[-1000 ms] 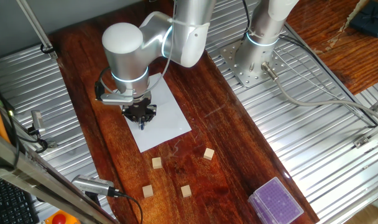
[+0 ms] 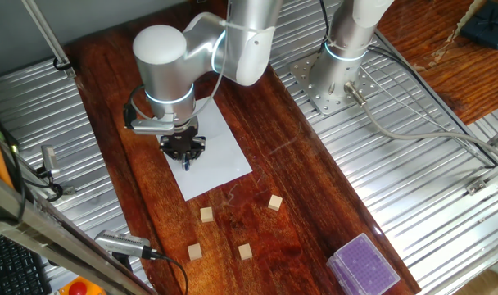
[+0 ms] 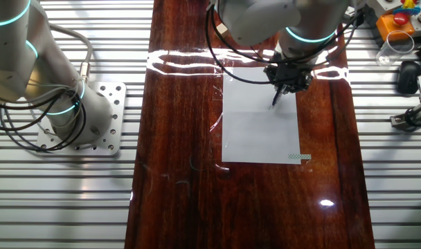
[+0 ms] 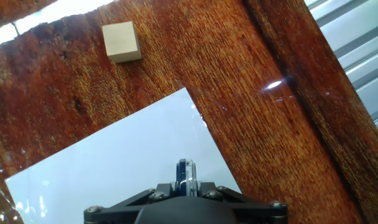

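A white sheet of paper lies flat on the dark wooden table; no clear marks show on it. Over its left part, in exterior view 1, my gripper points downward. A slim dark-blue pen sticks out below the fingers toward the paper. From the wrist view, the gripper is shut on this pen, seen nearly end-on with a clear, shiny side. Whether the tip touches the sheet cannot be told.
Several wooden cubes stand apart beyond the paper, one of them a pale cube. A purple box sits at the table's edge. Patterned tape crosses one paper corner. Bare table surrounds the sheet.
In exterior view 1 the arm's upper part has shifted slightly left. The gripper and pen stay over nearly the same spot of the paper; the cubes have not moved.
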